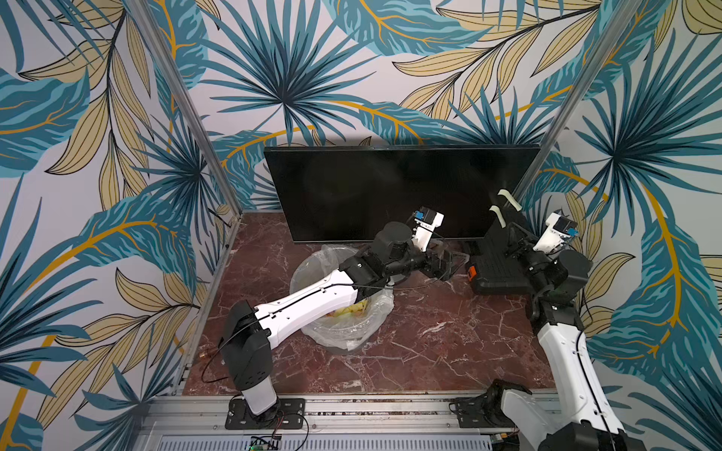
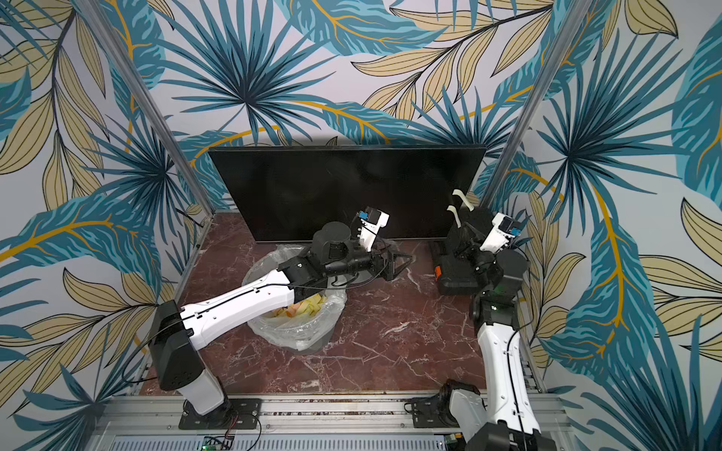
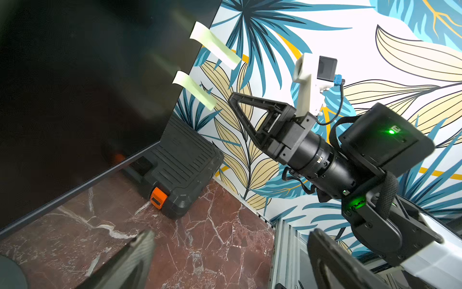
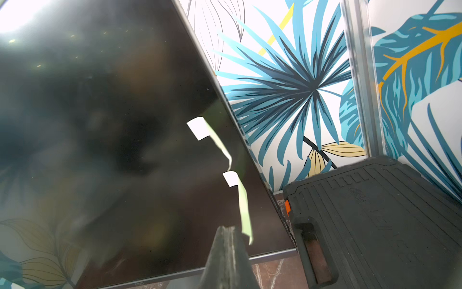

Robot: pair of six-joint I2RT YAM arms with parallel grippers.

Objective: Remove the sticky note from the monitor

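The black monitor (image 1: 391, 191) carries two pale yellow sticky notes near its right edge, an upper one (image 3: 215, 44) and a lower one (image 3: 195, 89), both curling away from the screen. My right gripper (image 1: 511, 239) is shut with nothing between its fingers, just right of and below the lower note; in the right wrist view its tip lies just left of the lower end of that note's strip. My left gripper (image 1: 451, 267) is open and empty in front of the monitor's lower middle, its two fingers at the bottom of the left wrist view.
A black case with orange latch (image 3: 180, 168) lies below the notes at the back right. A lined bin (image 2: 293, 330) with peels stands under my left arm. The front right of the marble table (image 1: 451, 338) is clear.
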